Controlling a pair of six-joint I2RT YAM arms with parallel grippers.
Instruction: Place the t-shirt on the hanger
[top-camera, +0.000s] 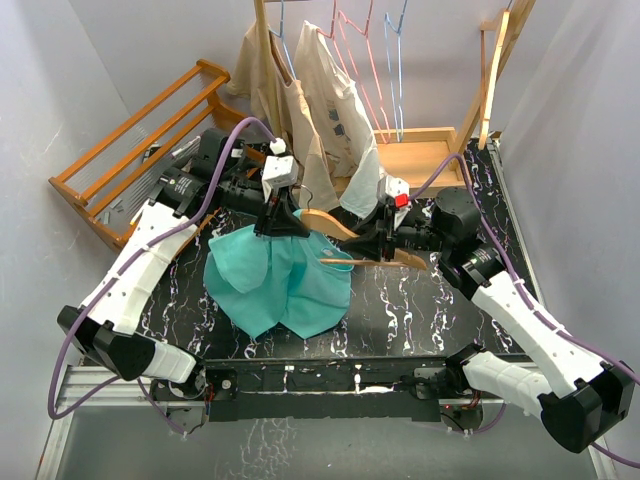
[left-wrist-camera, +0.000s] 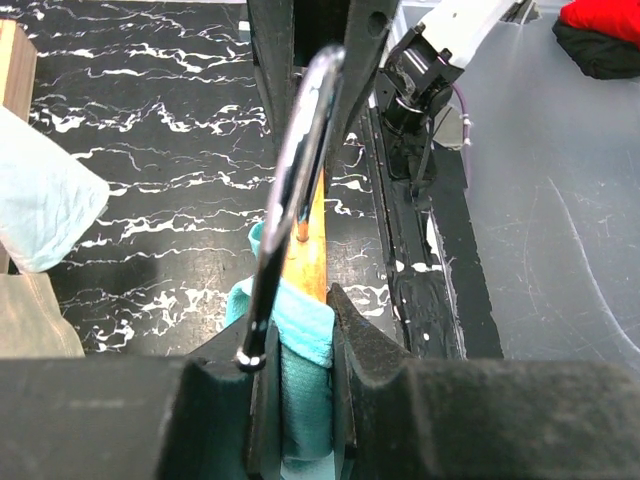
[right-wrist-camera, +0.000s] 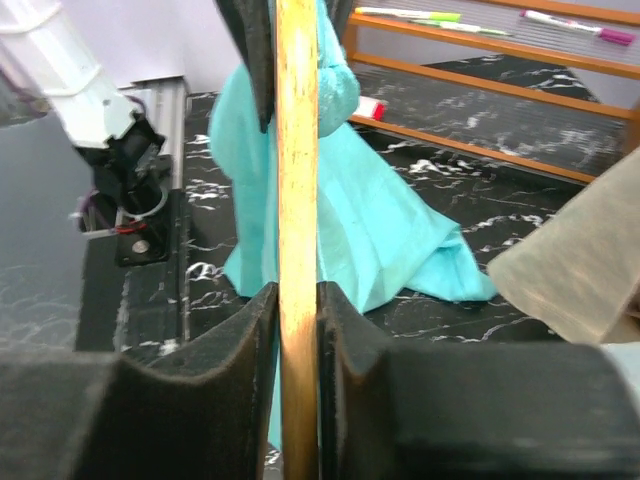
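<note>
My left gripper (top-camera: 290, 225) is shut on the teal t-shirt (top-camera: 255, 275) at the wooden hanger (top-camera: 330, 225); in the left wrist view the bunched teal cloth (left-wrist-camera: 305, 390) sits between its fingers, the metal hook (left-wrist-camera: 290, 190) rising in front. The shirt hangs down in folds. My right gripper (top-camera: 365, 245) is at the hanger's other part; in the right wrist view the hanger's wood (right-wrist-camera: 297, 230) runs between its fingers, and whether they grip it tightly is unclear.
A rail with hung garments (top-camera: 335, 120) and empty hangers stands at the back, above a wooden box (top-camera: 420, 155). A tilted wooden rack (top-camera: 120, 150) is at the left. The dark marble table (top-camera: 460, 310) is clear at the front right.
</note>
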